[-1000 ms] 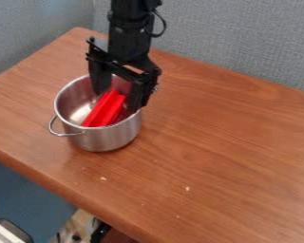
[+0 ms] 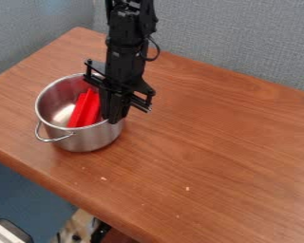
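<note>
A steel pot [image 2: 79,138] with a wire handle stands on the left part of the wooden table. Red elongated objects [image 2: 84,110] lie inside it. My black gripper [image 2: 114,106] reaches down at the pot's right rim; its fingertips are partly hidden and dark, so whether they are open or shut is unclear.
The wooden table [image 2: 218,161] is bare to the right and front of the pot. A grey padded wall stands behind it. The table's front left edge runs beside the pot, with some clutter below at the lower left.
The pot and its contents have shifted left by a small amount, and my gripper has moved left and lower along with them.
</note>
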